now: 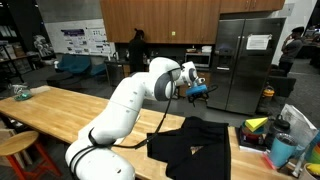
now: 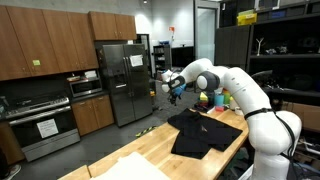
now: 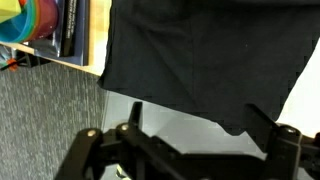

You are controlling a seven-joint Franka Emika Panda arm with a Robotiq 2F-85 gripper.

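Observation:
A black cloth [image 1: 205, 136] lies spread over the near right part of the wooden table, with folds and uneven edges. In the wrist view the same dark cloth [image 3: 195, 60] fills much of the upper half. My gripper is open above the cloth and its lower edge, with nothing between its fingers. From the side, the gripper [image 1: 195, 92] hangs in the air at the end of the extended arm, clear of the tabletop. In the second exterior view the cloth [image 2: 190, 140] lies below the arm.
Several containers, including a teal tub [image 1: 283, 150], crowd the table's right end. Beyond the cloth, the long wooden tabletop [image 1: 65, 112] is mostly bare on the left. An orange stool [image 1: 16, 143] stands beside it, and a steel fridge [image 1: 245, 65] is behind.

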